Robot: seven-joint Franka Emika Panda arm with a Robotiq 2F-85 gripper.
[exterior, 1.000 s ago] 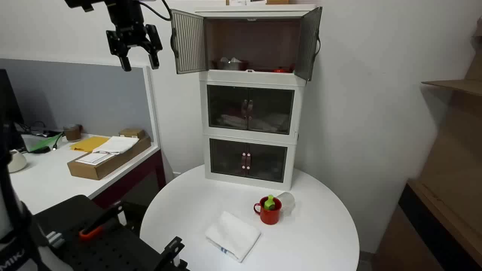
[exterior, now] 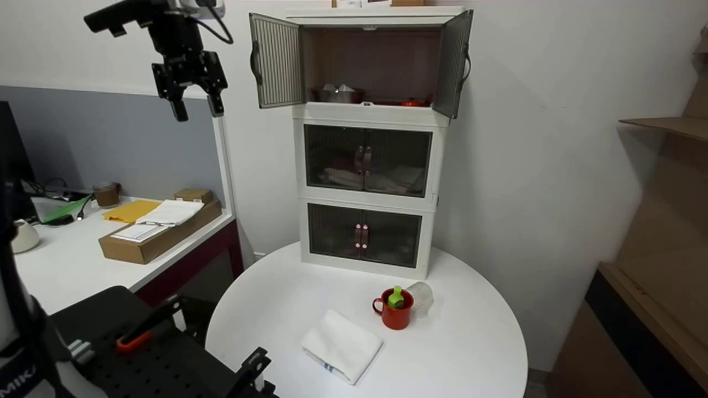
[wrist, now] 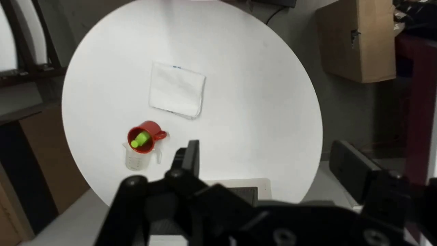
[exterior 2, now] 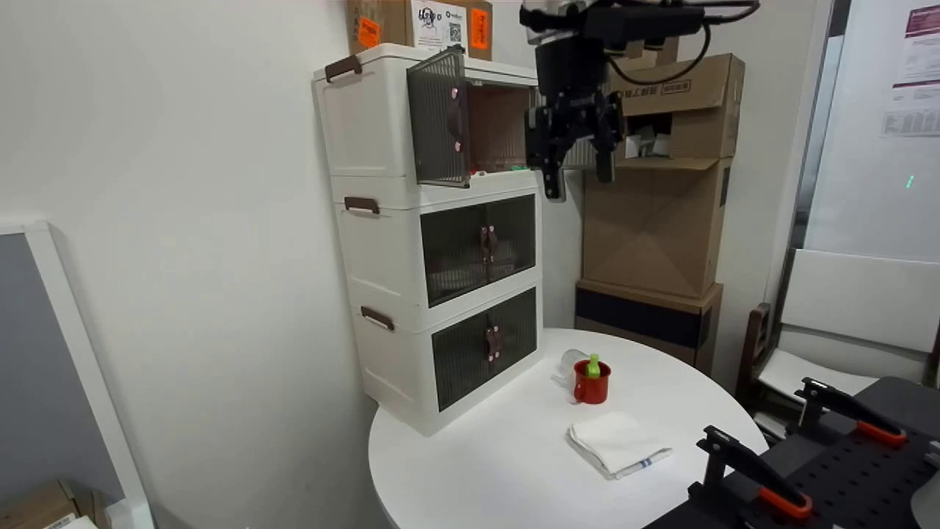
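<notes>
High over the left side of the round table hangs my gripper (exterior: 198, 114), open and empty; in the wrist view its two fingers (wrist: 191, 158) stand wide apart. On the table a red mug (exterior: 396, 315) stands upright with a green object (exterior: 396, 298) inside it. Right behind the mug is a clear measuring cup (wrist: 137, 159), which looks tipped on its side. A folded white towel (exterior: 342, 345) with blue marks lies flat in front. The white cabinet (exterior: 366, 115) at the back has its top doors (exterior: 276, 63) swung open; the lower two pairs are shut.
Inside the top compartment sit a metal pot (exterior: 338, 95) and a small red item (exterior: 411, 103). Cardboard boxes (exterior 2: 648, 211) are stacked beside the cabinet. A desk (exterior: 60, 265) stands at the left. The left part of the round table (exterior: 259, 312) is bare.
My gripper has come down and slightly left in the first exterior view, staying open. The mug, cup, towel and cabinet doors are unchanged.
</notes>
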